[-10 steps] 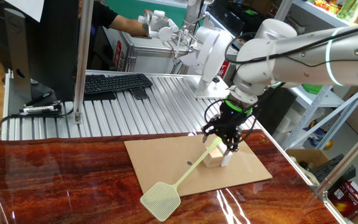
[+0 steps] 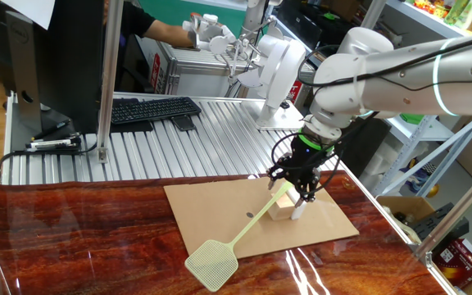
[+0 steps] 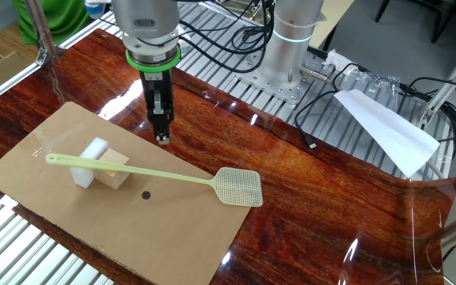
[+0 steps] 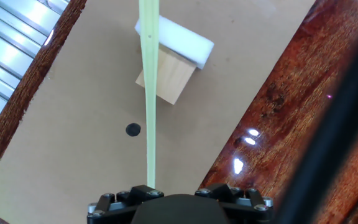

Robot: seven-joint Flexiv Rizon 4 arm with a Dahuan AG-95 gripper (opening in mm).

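A pale green fly swatter (image 3: 141, 169) lies with its handle resting across a light wooden block (image 3: 114, 180) and a white foam-like block (image 3: 90, 162). Its mesh head (image 2: 212, 264) reaches past the edge of a brown cardboard sheet (image 2: 211, 210). In the wrist view the handle (image 4: 149, 93) runs from the top edge down toward the fingers, crossing both blocks. My gripper (image 2: 290, 187) points down above the sheet, its fingers spread apart and holding nothing. From the second exterior view, the gripper (image 3: 163, 140) hangs clear of the swatter, toward the robot base side.
A dark round spot (image 3: 146, 195) marks the cardboard. The glossy red-brown tabletop (image 3: 315, 190) is bare around the swatter's head. White paper (image 3: 388, 131) and loose cables lie near the robot base (image 3: 279, 75). A keyboard (image 2: 154, 111) rests on the slatted metal surface behind.
The arm has shifted very slightly in the first exterior view. The swatter, both blocks and the cardboard have stayed where they were.
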